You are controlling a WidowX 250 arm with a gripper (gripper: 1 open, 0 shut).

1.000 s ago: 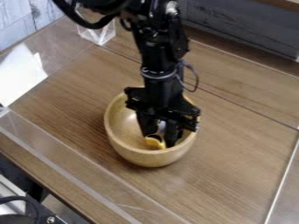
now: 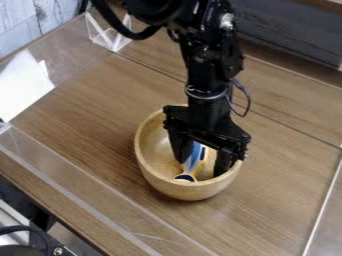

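A wooden bowl (image 2: 150,160) stands near the middle of the table. Inside it is a small blue and yellow object (image 2: 190,166), partly hidden by my gripper. My black gripper (image 2: 203,155) reaches down into the bowl with its fingers open, around or just over that object; whether they touch it I cannot tell.
The wooden table (image 2: 94,120) is clear around the bowl. A white sheet (image 2: 20,85) lies at the left, and a clear container (image 2: 108,30) sits at the back left. Dark cables and hardware are at the lower left edge.
My gripper and the bowl have shifted right and somewhat toward the front. More of the blue and yellow object now shows.
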